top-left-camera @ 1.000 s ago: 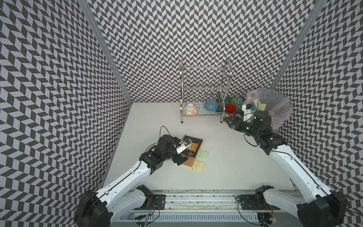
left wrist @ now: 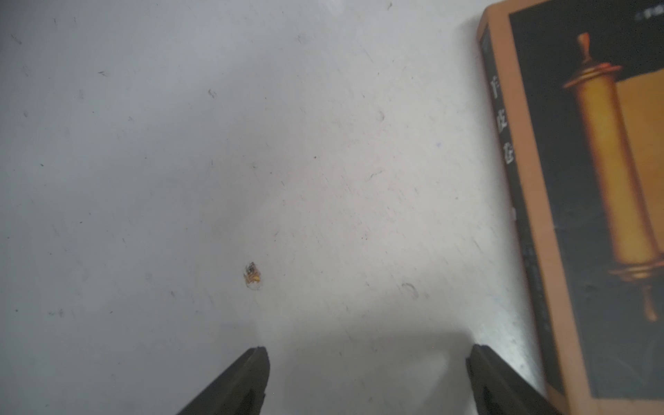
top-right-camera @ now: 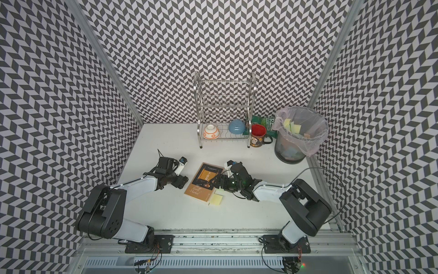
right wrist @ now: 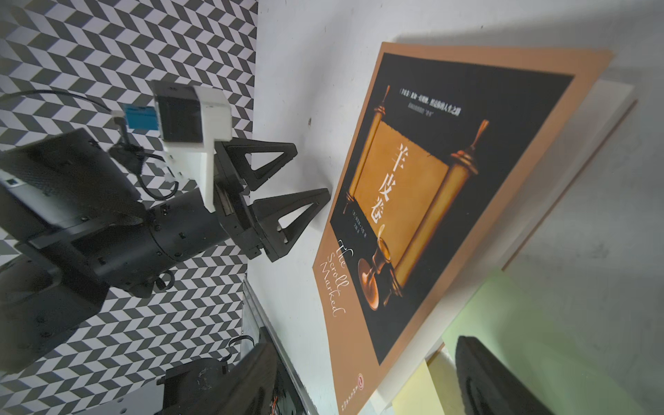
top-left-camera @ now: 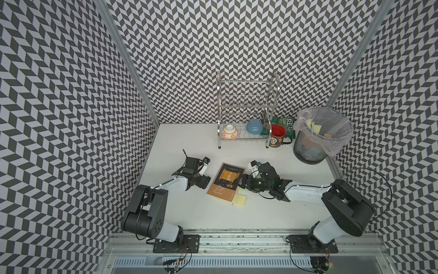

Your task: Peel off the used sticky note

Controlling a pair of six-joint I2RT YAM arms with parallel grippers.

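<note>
A black and tan book lies on the table between my two arms. From its right edge stick out a yellow sticky note and a pale green one, both large at the bottom of the right wrist view. My right gripper is open above the book's right side, near these notes, with nothing between its fingers; from above it partly covers the green note. On the book's left side, close to its spine, my left gripper stands open and empty, over bare table.
At the back right stands a bin with a clear liner and used notes inside. A metal rack holds a white-orange bowl and a blue bowl; a dark mug sits beside it. The front of the table is clear.
My right arm has come from near the bin down to the book's right edge. The left gripper has drawn back leftward off the book. Book and notes look unmoved.
</note>
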